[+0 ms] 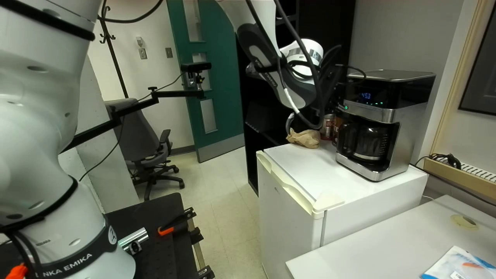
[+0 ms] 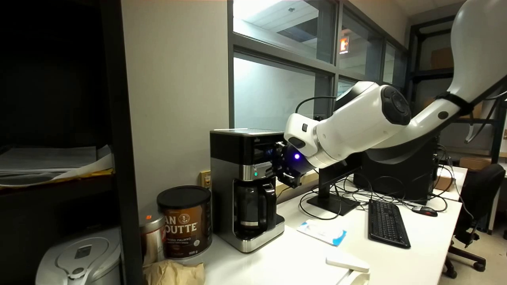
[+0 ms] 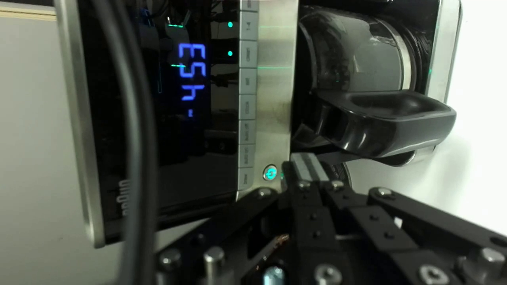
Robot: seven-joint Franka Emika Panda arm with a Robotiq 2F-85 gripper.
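Observation:
The coffee maker (image 1: 390, 111) is black and silver, with a lit display (image 3: 192, 71) and a column of grey buttons (image 3: 247, 104). A round power button (image 3: 269, 172) glows green near the end of its metal strip. The glass carafe (image 3: 361, 52) sits in the machine, its black handle (image 3: 389, 123) facing out. My gripper is shut, and nothing shows between its fingers. In the wrist view its tips appear between the power button and the carafe handle, close to the machine's front. Whether they touch it I cannot tell.
A brown coffee can (image 2: 184, 223) and a crumpled paper bag (image 2: 174, 273) stand beside the machine. The white fridge top (image 1: 302, 172) is bare in front of it. A black cable (image 3: 135, 142) crosses the wrist view. Farther off lie a keyboard (image 2: 388, 223) and a packet (image 2: 323, 232).

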